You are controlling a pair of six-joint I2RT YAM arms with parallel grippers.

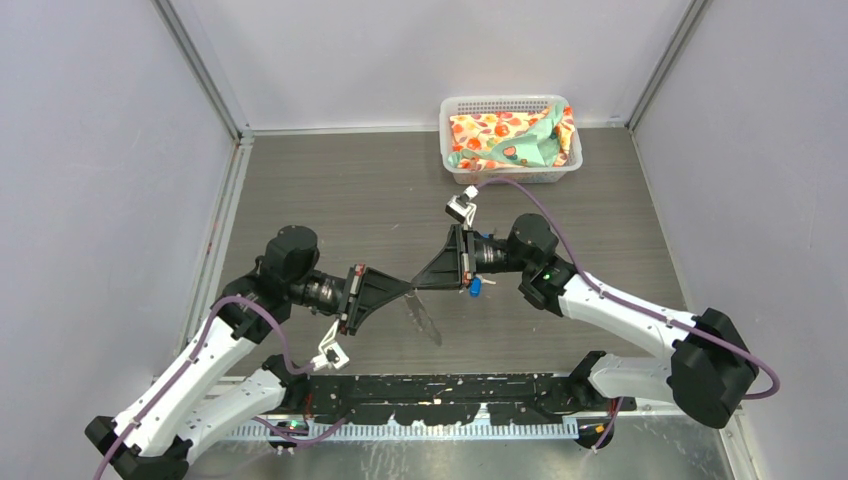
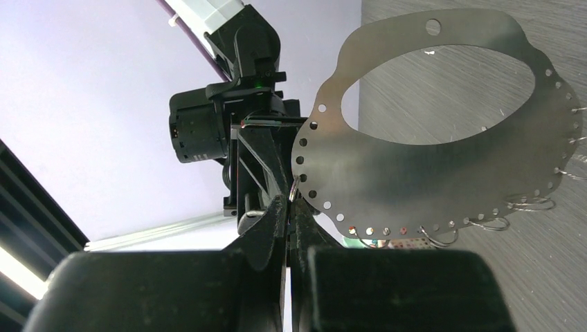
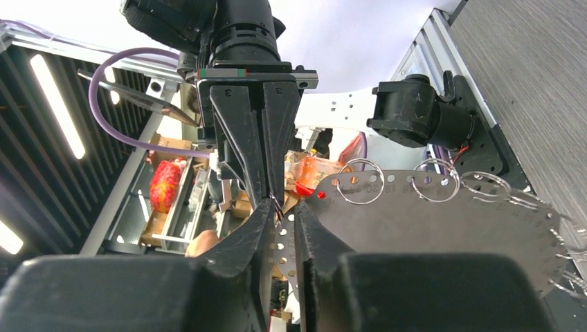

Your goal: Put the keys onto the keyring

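Note:
A thin metal plate (image 2: 443,173) with numbered holes and several wire rings hangs between the two gripper tips, seen edge-on in the top view. My left gripper (image 1: 406,287) is shut at the plate's edge, where a thin wire ring (image 2: 294,187) shows at its fingertips. My right gripper (image 1: 416,285) meets it from the right, its fingers (image 3: 322,263) slightly parted at the plate's edge by that ring; whether it holds anything cannot be told. No keys can be made out clearly.
A white basket (image 1: 510,175) with patterned cloth stands at the back right. A small blue object (image 1: 475,287) lies under the right arm. The rest of the floor is mostly clear.

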